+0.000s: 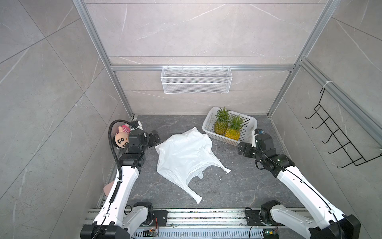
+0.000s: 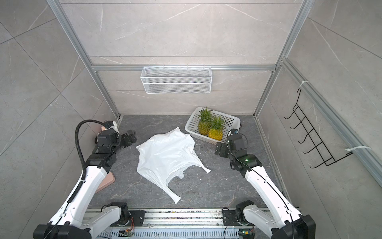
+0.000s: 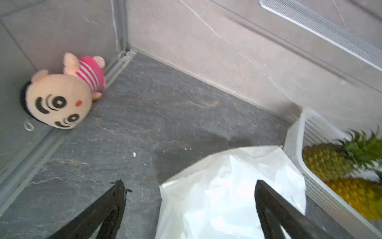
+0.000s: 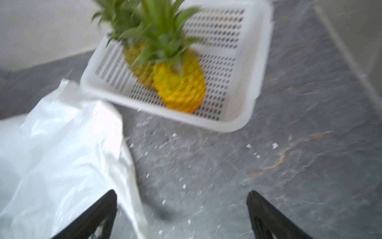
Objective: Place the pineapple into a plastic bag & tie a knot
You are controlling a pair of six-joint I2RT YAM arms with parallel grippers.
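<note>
A white plastic bag lies flat on the grey tabletop, its two handles pointing toward the front and right. Two pineapples sit in a white basket at the back right: a greener one and a yellower one in front of it. To the left of the bag, my left gripper stands open with empty fingers, the bag's far part showing beyond them. My right gripper, also open and empty, is over bare table in front of the basket, right of the bag.
A plush doll lies against the left wall. On the back wall hangs a white wire rack, and a black hook rack hangs on the right wall. A pink item shows beside the left arm. Table right of the bag is free.
</note>
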